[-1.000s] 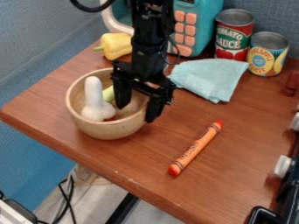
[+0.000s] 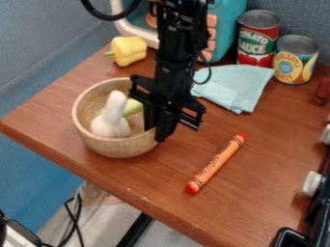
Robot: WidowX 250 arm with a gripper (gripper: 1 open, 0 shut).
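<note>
My black gripper (image 2: 164, 111) reaches down over the right rim of a wooden bowl (image 2: 106, 146). In the bowl are a white mushroom-like object (image 2: 111, 121) and a pale green piece (image 2: 131, 107), partly hidden by the gripper. The fingertips are dark and overlap the bowl's rim, so whether they hold anything cannot be seen.
An orange crayon (image 2: 215, 163) lies right of the bowl. Behind are a yellow toy (image 2: 126, 50), a blue cloth (image 2: 233, 86), two cans (image 2: 257, 41), a small red bottle (image 2: 322, 93) and a turquoise toy (image 2: 222, 14). Black equipment lines the right edge.
The gripper has shifted slightly to the right and toward the camera at the bowl's right side; the white object in the bowl appears slightly shifted.
</note>
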